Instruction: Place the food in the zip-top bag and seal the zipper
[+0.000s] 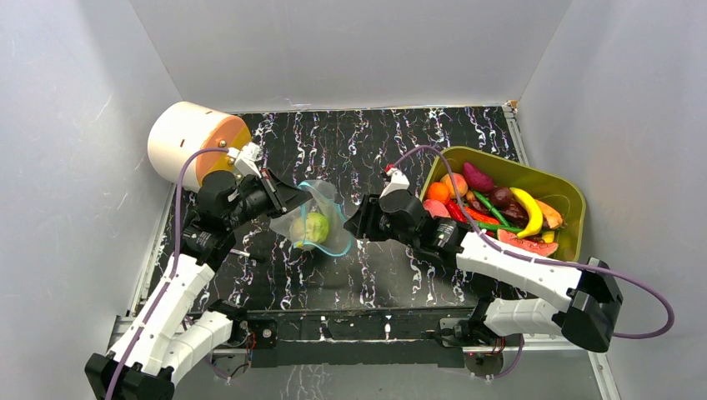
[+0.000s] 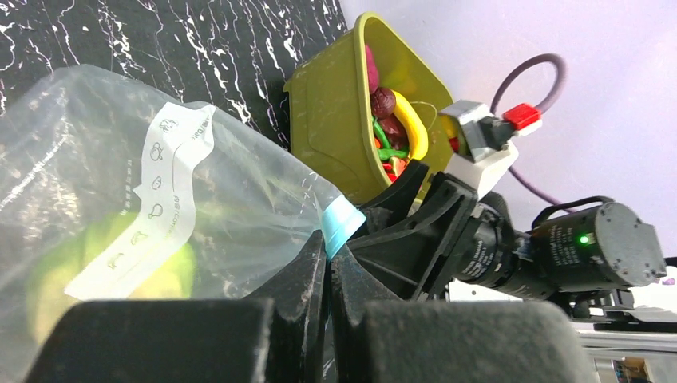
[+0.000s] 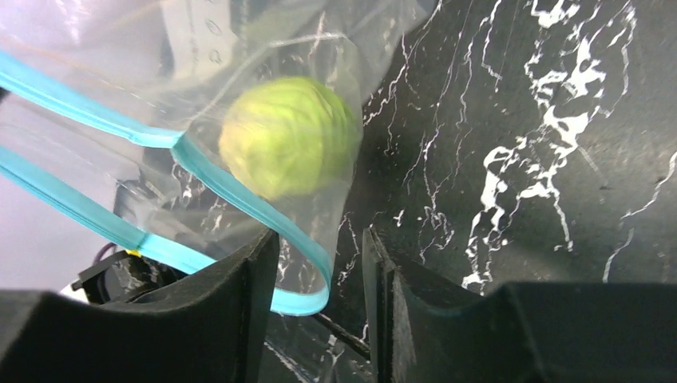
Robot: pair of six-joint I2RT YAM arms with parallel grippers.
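A clear zip top bag (image 1: 288,222) with a light-blue zipper strip hangs over the table, mouth facing right. The green cabbage-like food (image 1: 314,227) lies inside it and shows through the plastic in the right wrist view. My left gripper is shut on an upper corner of the bag's mouth, the blue strip (image 2: 342,221) pinched at its tips. At the mouth's right side is my right gripper (image 1: 350,227), its fingers apart. In the right wrist view the lower bend of the blue rim (image 3: 307,302) appears in the gap between its fingers; whether they touch it, I cannot tell.
An olive bin (image 1: 567,190) full of play fruit and vegetables stands at the right. A large cream and orange cylinder (image 1: 190,143) sits at the back left. The dark marbled table (image 1: 358,137) is clear behind the bag and in front of it.
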